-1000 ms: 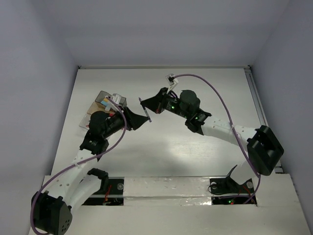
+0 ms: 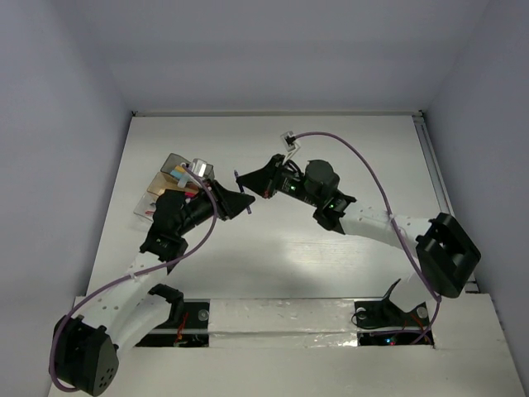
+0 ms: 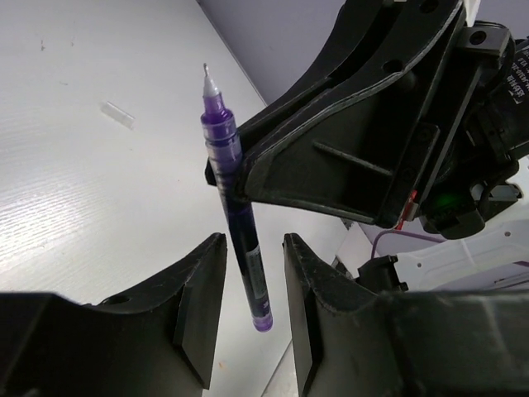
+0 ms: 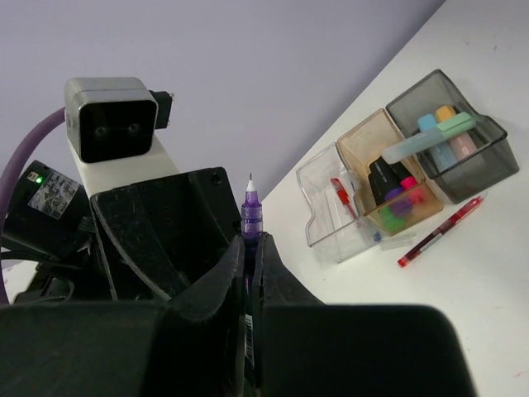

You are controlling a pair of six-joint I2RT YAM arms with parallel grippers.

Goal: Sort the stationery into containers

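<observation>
A purple pen [image 3: 250, 260] with a pale tip is gripped partway along by my right gripper, which is shut on it. In the right wrist view the pen's tip [image 4: 251, 217] sticks up past the shut fingers. My left gripper is partly open; the pen's lower end shows in the gap between its fingers, with bare space on either side. The top view has both grippers close together around the pen [image 2: 242, 192]. Three containers stand at the left: clear [image 4: 314, 198], amber [image 4: 361, 132] and grey [image 4: 492, 174].
A red pen [image 4: 442, 231] lies on the table beside the containers. Inside them are another red pen [image 4: 342, 197], several markers and a pale green highlighter [image 4: 430, 137] lying across the grey one's contents. A small clear piece [image 3: 118, 114] rests on otherwise open table.
My right gripper has brought the pen slightly down in the top view, and the pen stands a little steeper. My left gripper has shifted only slightly, staying by the pen's lower end.
</observation>
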